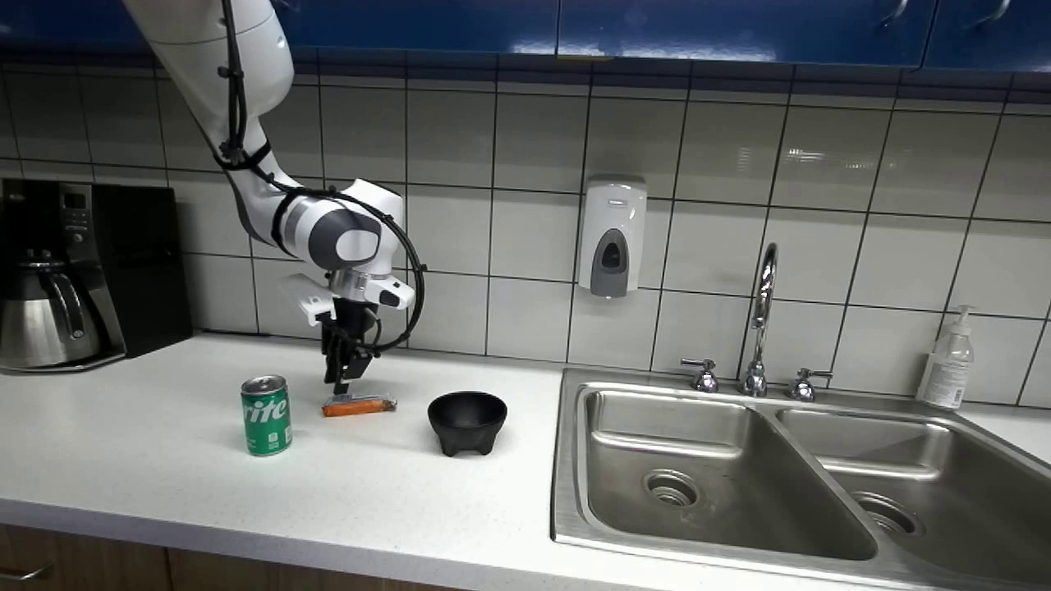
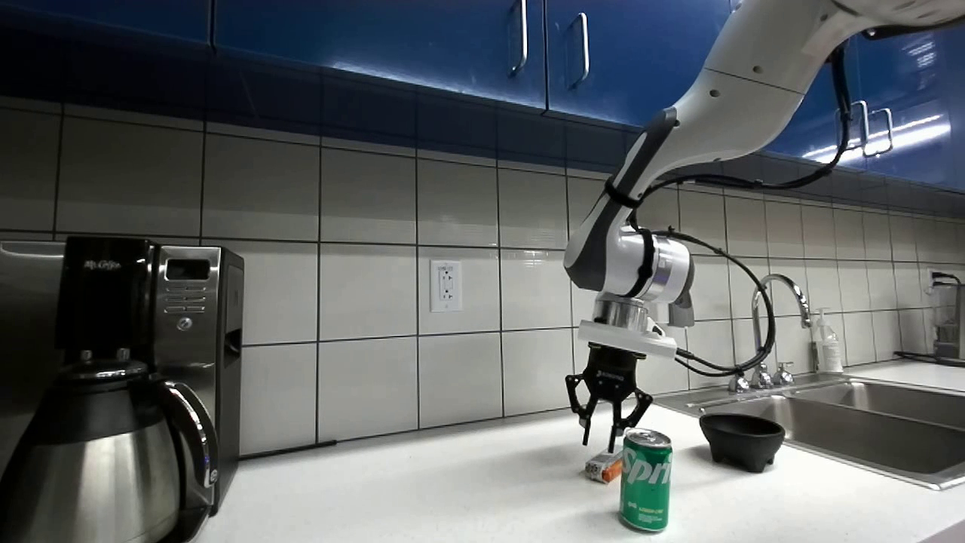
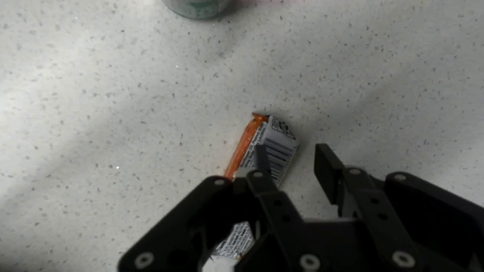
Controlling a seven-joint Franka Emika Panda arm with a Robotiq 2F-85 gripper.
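Observation:
An orange and silver wrapped bar (image 1: 359, 405) lies on the white counter, between the green Sprite can (image 1: 266, 415) and the black bowl (image 1: 468, 422). My gripper (image 1: 341, 384) points down over the bar's left half. In the wrist view one finger (image 3: 262, 158) overlaps the bar (image 3: 280, 154), covering its middle. The other finger (image 3: 327, 170) stands off to the bar's right, bare counter showing in the gap. Exterior view 2 shows the gripper (image 2: 601, 443) part-way open, its fingertips apart and nothing visibly gripped; the bar (image 2: 603, 467) rests below them, partly behind the can (image 2: 646, 480).
A coffee maker (image 2: 194, 317) with a steel carafe stands at the counter's left end. To the right are the double sink (image 1: 569, 473) and faucet (image 1: 764, 305). Bare counter lies left of the can and in front of the bowl.

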